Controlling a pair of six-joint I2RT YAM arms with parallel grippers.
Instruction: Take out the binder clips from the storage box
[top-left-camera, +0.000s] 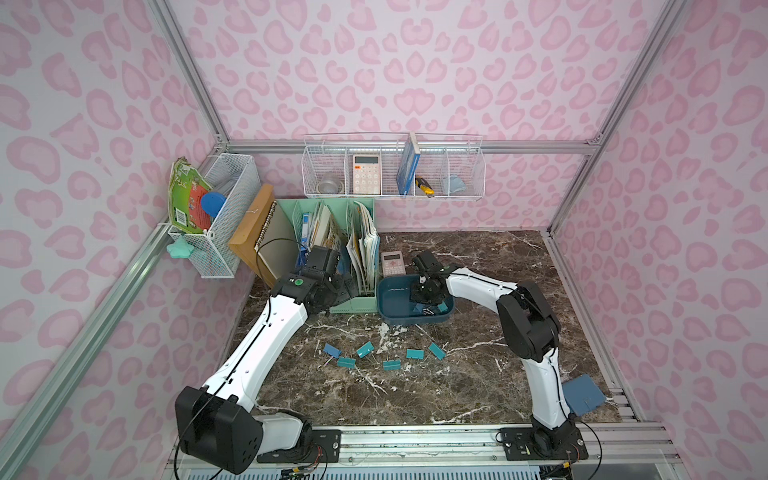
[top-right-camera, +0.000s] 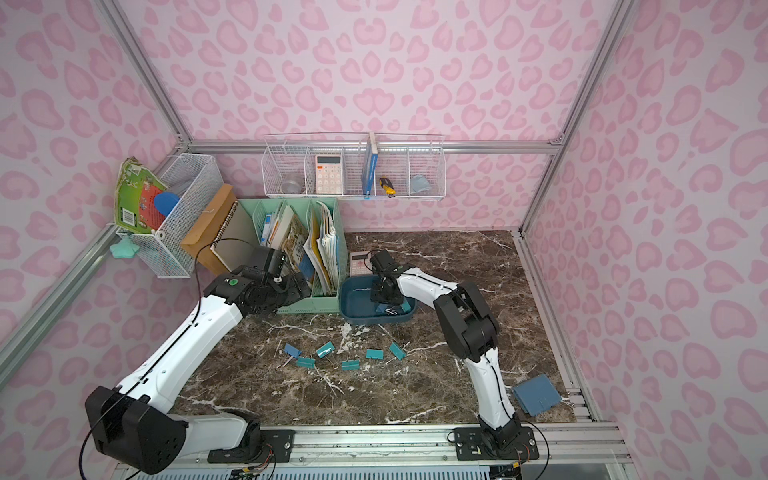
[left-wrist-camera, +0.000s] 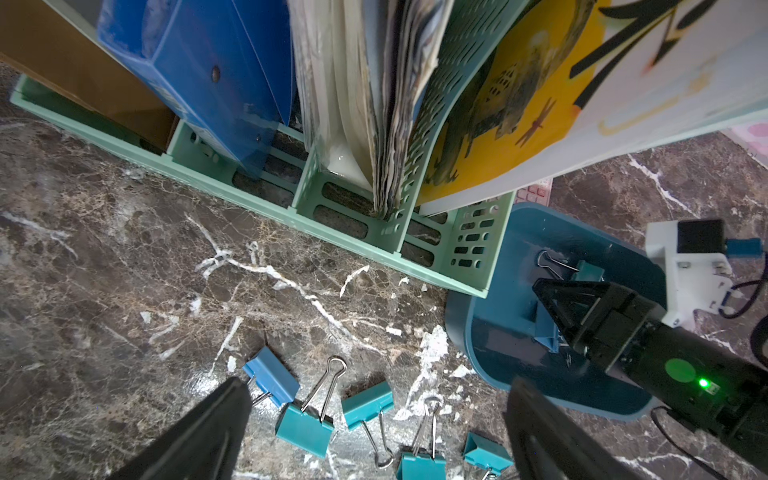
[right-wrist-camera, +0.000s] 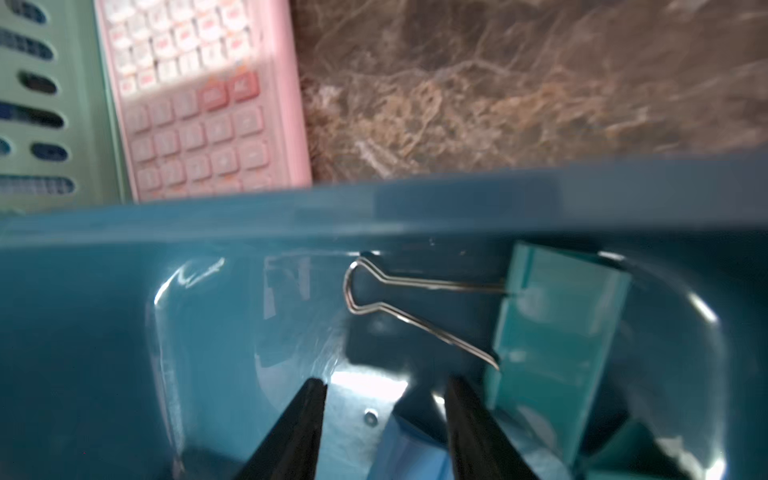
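Observation:
In the right wrist view, my right gripper is inside the dark blue storage box (right-wrist-camera: 384, 204), its fingers apart. A blue binder clip (right-wrist-camera: 408, 456) lies between and below the fingertips, a gap showing at its left side. A teal clip (right-wrist-camera: 564, 320) with wire handles leans by the box's far wall, with more teal at the lower right corner. On the table in front of the box lie several clips, among them a blue one (top-left-camera: 332, 350) and a teal one (top-left-camera: 414, 353). My left gripper hangs open and empty above the table.
A green file rack (top-left-camera: 352, 305) with folders stands directly left of the box. Behind the box is a pink calculator (top-left-camera: 392, 262). A wire basket (top-left-camera: 392, 192) hangs on the back wall. Bare table lies to the right and in front of the clips.

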